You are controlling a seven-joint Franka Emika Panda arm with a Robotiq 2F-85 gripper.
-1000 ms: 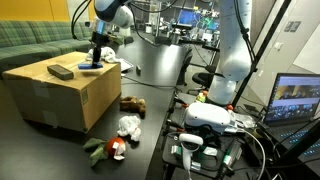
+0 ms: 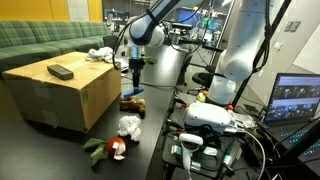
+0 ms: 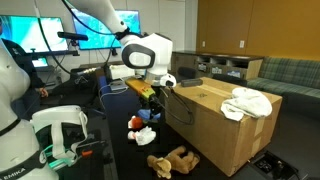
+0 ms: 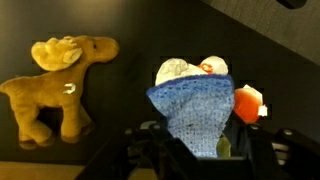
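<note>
A soft blue item, pale along its lower part, is pinched between the fingers of my gripper. In exterior view 1 this blue item hangs below the gripper, clear of the box's right side and above the floor. A brown moose plush lies to the left in the wrist view. Beneath the held item, partly covered by it, are a white plush and a red-and-white toy.
The large cardboard box carries a dark flat object and a white cloth. On the dark floor lies a green-and-red toy near the other toys. A laptop stands at the right.
My gripper has carried the blue item from over the box top to a lower place beyond its right edge, over the floor. The toys on the floor have stayed put.
</note>
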